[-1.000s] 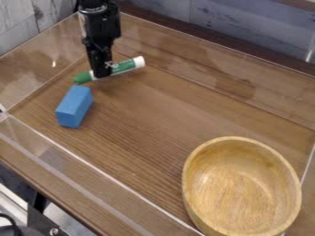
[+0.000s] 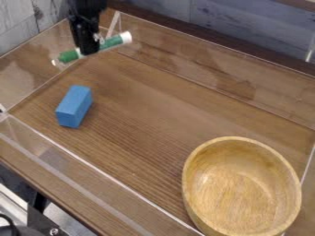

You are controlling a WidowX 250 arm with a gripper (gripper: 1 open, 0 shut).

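My gripper, dark, hangs at the top left, shut on a green and white cylindrical object held at a slant above the wooden surface. A blue block lies on the surface below it, apart from the held object.
A large round yellow bowl sits at the bottom right. The middle and right of the wooden tabletop are otherwise clear. Dark edges border the surface at the upper right and lower left.
The gripper has risen and moved slightly left with the green and white object. The blue block and bowl have not moved.
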